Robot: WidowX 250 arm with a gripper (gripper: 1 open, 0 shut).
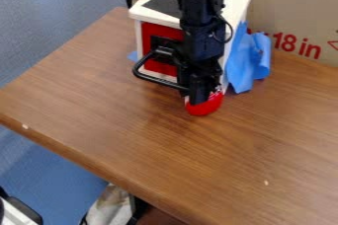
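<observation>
My black gripper [201, 91] points down at the front of a white and red toy appliance [153, 41], at a red round object [204, 105] low on the table at its right front corner. The fingertips are at that object; whether they are shut on it is unclear. A black handle bar crosses the red front to the left of the gripper, and the arm hides much of the appliance.
Blue tape or cloth [250, 56] lies along the appliance's right side. A cardboard box [297, 12] stands behind. The wooden table [145, 150] is clear in front and to the left, with its edge at the lower left.
</observation>
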